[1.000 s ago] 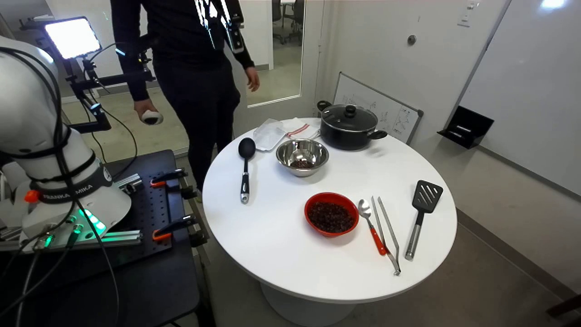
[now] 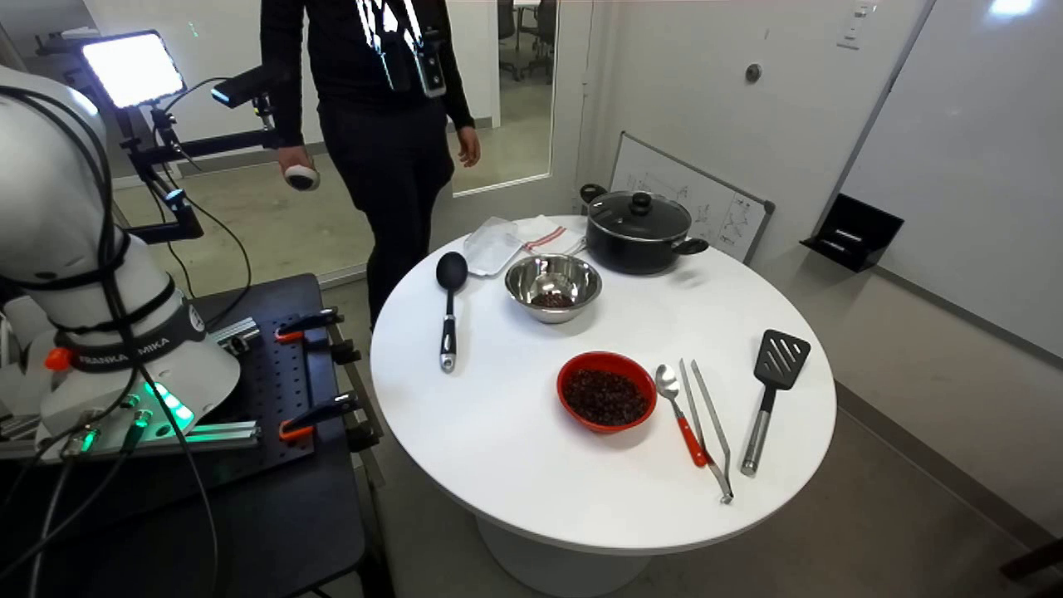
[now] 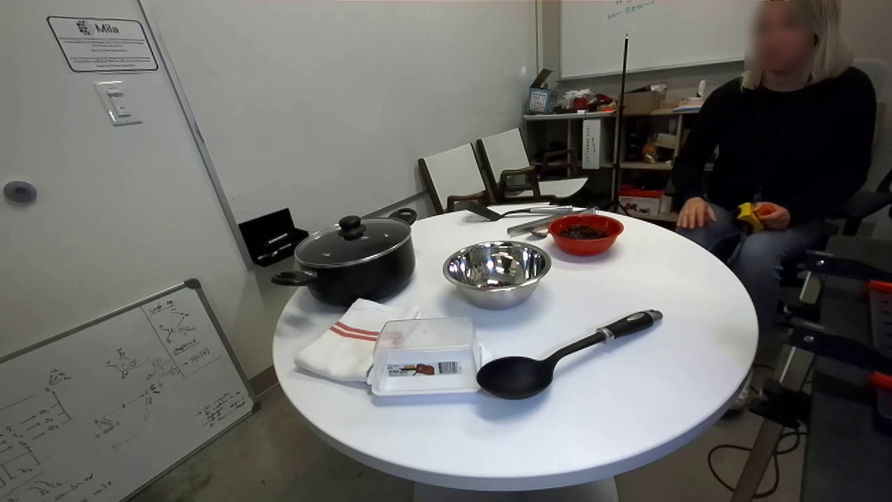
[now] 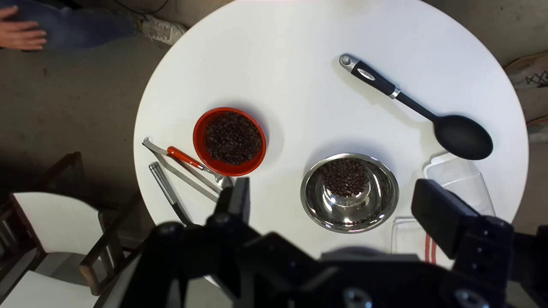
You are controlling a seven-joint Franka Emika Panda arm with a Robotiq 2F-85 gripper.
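In the wrist view my gripper is open high over the round white table, its dark fingers wide apart with nothing held. Beneath the gap stands a steel bowl (image 4: 349, 218), a small heap of dark beans (image 4: 345, 177) inside it. A red bowl (image 2: 604, 423) filled with dark beans sits nearer the front of the table in exterior view 1. Beside that bowl lies a small spoon (image 2: 683, 419) with a red handle, then metal tongs (image 2: 709, 423). Only the wrist view shows the gripper.
A lidded black pot (image 2: 638, 239), a white towel (image 3: 351, 343) and a clear plastic box (image 3: 424, 360) stand near one edge. A black ladle spoon (image 2: 450, 309) and a slotted spatula (image 2: 775, 394) lie at opposite sides. The table (image 2: 478, 428) is bare at front left.
The standing person behind the table has shifted to the right in exterior view 1. Everything on the table is where it was.
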